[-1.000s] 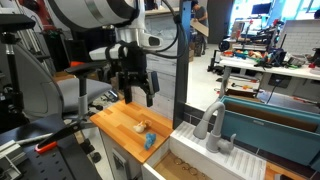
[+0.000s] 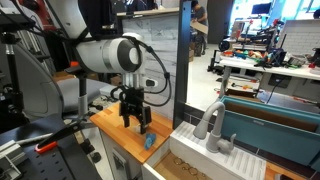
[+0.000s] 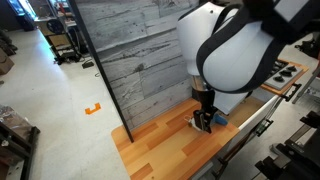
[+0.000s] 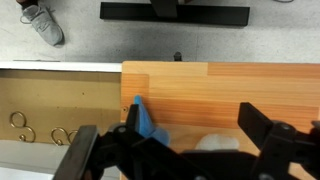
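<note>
My gripper (image 2: pixel 136 122) points down, low over the wooden counter, its dark fingers apart. In the wrist view the gripper is open, with bare wood between its fingertips. A pale, whitish object (image 4: pixel 217 142) shows low in that view, partly hidden by the gripper's dark body. A blue object (image 4: pixel 145 121) lies near the counter's edge beside the left finger, partly covered by it; in the first exterior view this blue object (image 2: pixel 149 140) is just in front of the gripper. Whether the fingers touch the pale object cannot be told.
The wooden counter (image 3: pixel 155 152) is clear away from these objects. A white sink with a faucet (image 2: pixel 207 122) and an open drawer-like compartment (image 2: pixel 185 170) adjoin it. A grey wall panel (image 3: pixel 150 55) rises behind the counter.
The arm has come down towards the counter, bringing the gripper from well above to close over the pale object, which it now largely hides. The blue object has not moved.
</note>
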